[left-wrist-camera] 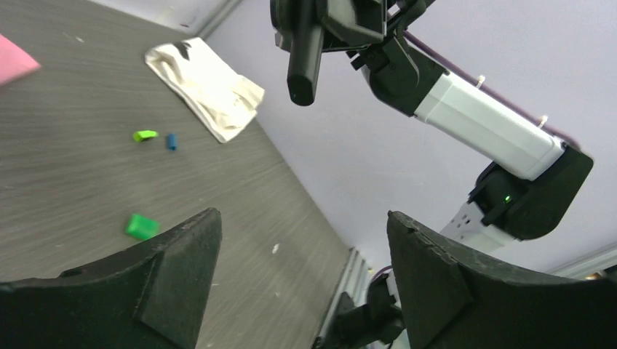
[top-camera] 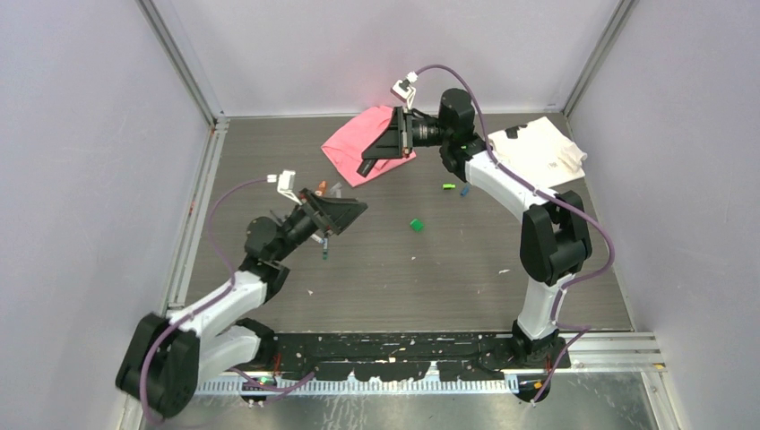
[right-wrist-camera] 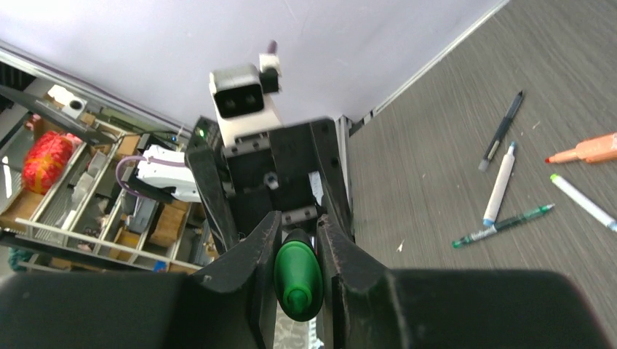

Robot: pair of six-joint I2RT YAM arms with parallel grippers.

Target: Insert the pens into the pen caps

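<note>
My right gripper [top-camera: 376, 152] is raised over the pink cloth, shut on a pen [right-wrist-camera: 297, 280] with a green end toward the right wrist camera; in the top view its dark body points down-left. Below and left, my left gripper stands open, nothing visible between its fingers. In the right wrist view several pens lie loose on the table: a dark pen [right-wrist-camera: 502, 129], a white pen [right-wrist-camera: 500, 182], a green pen [right-wrist-camera: 502, 225], an orange marker [right-wrist-camera: 593, 150] and a green-tipped white pen [right-wrist-camera: 582, 201].
A pink cloth [top-camera: 354, 143] and a white cloth [top-camera: 542, 152] lie at the back. A green block [top-camera: 417, 224] and small green [left-wrist-camera: 145, 135] and blue [left-wrist-camera: 172, 142] pieces sit on the table. The front middle is mostly clear.
</note>
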